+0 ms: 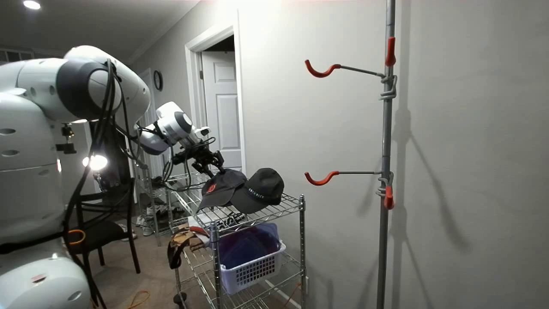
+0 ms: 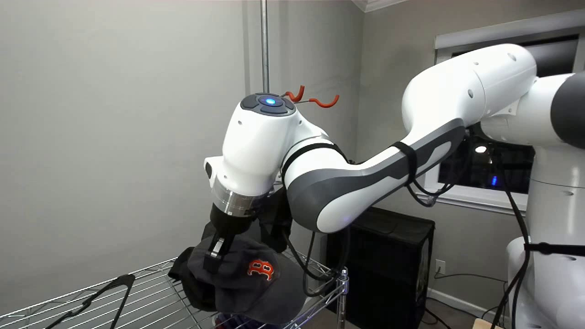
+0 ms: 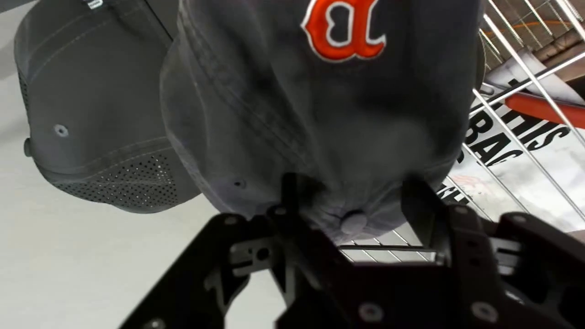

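Note:
A dark grey cap with a red B [image 3: 345, 30] lies on the wire shelf, its crown toward my gripper. The two black fingers stand apart across the crown near its top button, with cap fabric between them; whether both touch it cannot be told. In exterior view 1 the gripper [image 1: 215, 170] reaches down to the back of this cap [image 1: 224, 188]. Right beside it, partly overlapped, is a second black cap [image 1: 260, 190] with small white lettering. The arm hides part of the B cap's crown in exterior view 2.
A wire rack [image 1: 288, 206] carries the caps, with a white basket [image 1: 253, 273] below. To the right, a metal pole [image 1: 386, 128] bears an upper red hook [image 1: 321, 71] and a lower red hook [image 1: 322, 178]. A black hanger [image 2: 107, 289] lies on the shelf's open side.

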